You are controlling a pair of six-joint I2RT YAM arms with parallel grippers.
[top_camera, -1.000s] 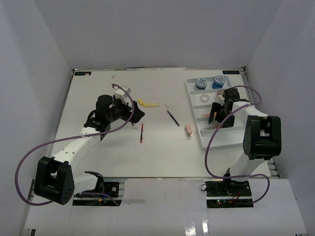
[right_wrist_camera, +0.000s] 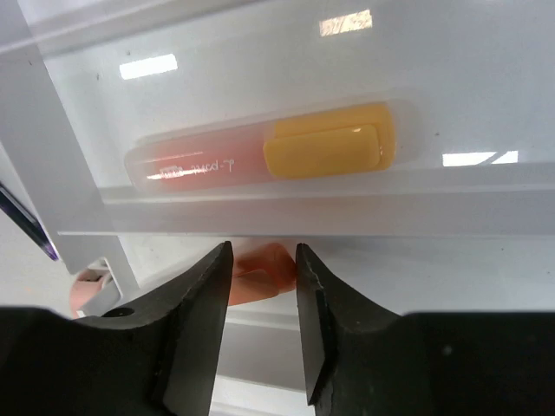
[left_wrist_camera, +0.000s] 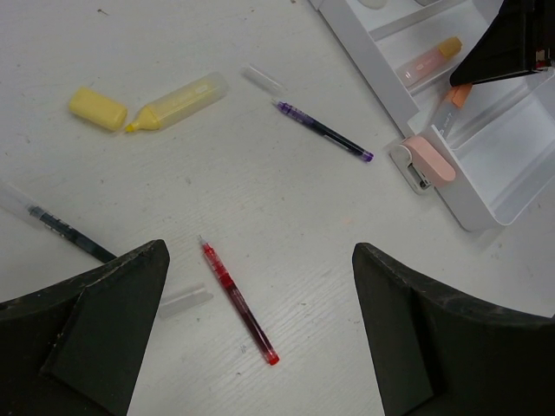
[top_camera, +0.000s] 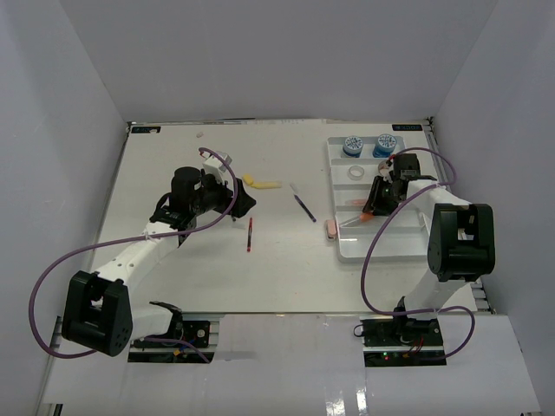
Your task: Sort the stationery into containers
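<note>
My right gripper is down in the white tray (top_camera: 381, 247), its fingertips close together around an orange-capped highlighter (right_wrist_camera: 260, 277); whether it grips it is unclear. A pink highlighter with yellow cap (right_wrist_camera: 329, 143) lies one compartment over. My left gripper stands open over the table, holding nothing. Below it lie a red pen (left_wrist_camera: 238, 299) and a black pen (left_wrist_camera: 74, 238). Farther off are a yellow highlighter (left_wrist_camera: 182, 104), its loose cap (left_wrist_camera: 95, 108) and a purple pen (left_wrist_camera: 325, 130). A pink stapler (left_wrist_camera: 429, 160) sits against the tray's outer wall.
Blue round containers (top_camera: 352, 147) and a clear ring (top_camera: 355, 172) occupy the tray's back compartments. The middle front of the table is clear. Grey walls bound both sides.
The tray has shifted slightly left, along with the highlighter inside it. The right gripper's fingers look narrower than before. The left arm is almost still.
</note>
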